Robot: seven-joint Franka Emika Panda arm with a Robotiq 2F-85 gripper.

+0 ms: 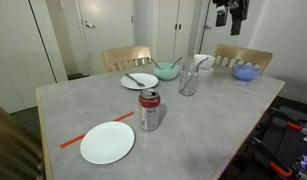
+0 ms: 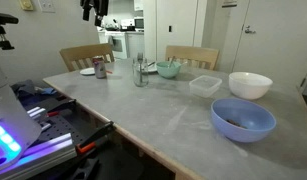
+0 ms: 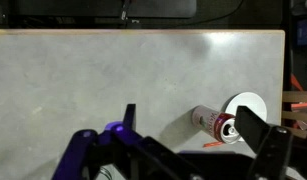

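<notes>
High above the table, my gripper hangs open, with nothing between its fingers. In the second exterior view the gripper is at the upper left, well clear of everything. A red and silver can stands upright on the table; in the wrist view the can shows between the finger tips, far below and nearer the right one. Beside it lies a round white plate, and an orange-red stick is just behind that plate.
Farther back are a white plate with a utensil, a green bowl and a clear glass jar. A blue bowl, a clear container and a white bowl occupy the far end. Chairs line the table; its middle is bare.
</notes>
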